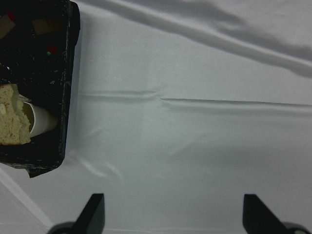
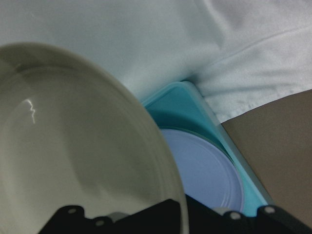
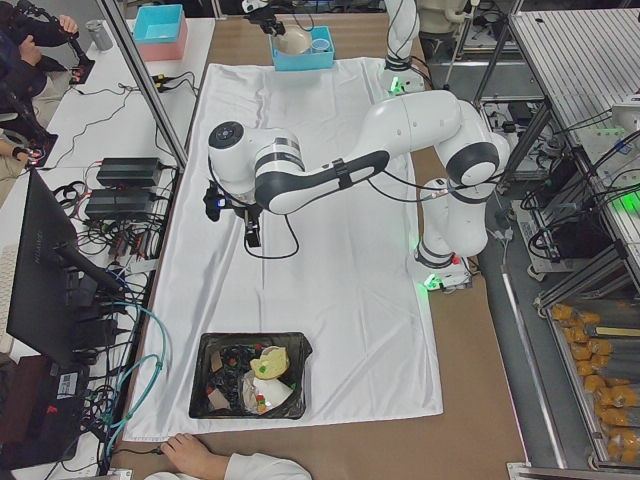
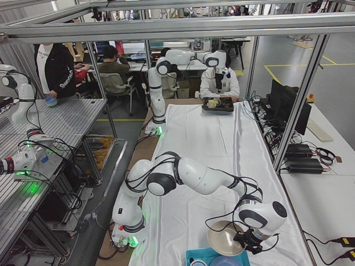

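A cream bowl (image 2: 73, 136) (image 4: 221, 238) is tilted at the edge of a blue bin (image 3: 302, 62) (image 4: 202, 256) (image 2: 192, 102) that holds a lavender plate (image 2: 204, 165). My right gripper (image 4: 247, 239) is shut on the bowl's rim. A black tray (image 3: 250, 405) (image 1: 53, 141) with a bread piece (image 1: 12, 117), a white cup (image 1: 44, 122) and small scraps lies at the other end of the cloth. My left gripper (image 3: 252, 230) hangs open over the white cloth beside that tray, nothing between its fingers.
The white cloth (image 3: 300, 300) between tray and bin is clear. A monitor (image 3: 40, 270) and cables line one side. A seated person's hand (image 3: 190, 450) rests beside the tray's end of the table.
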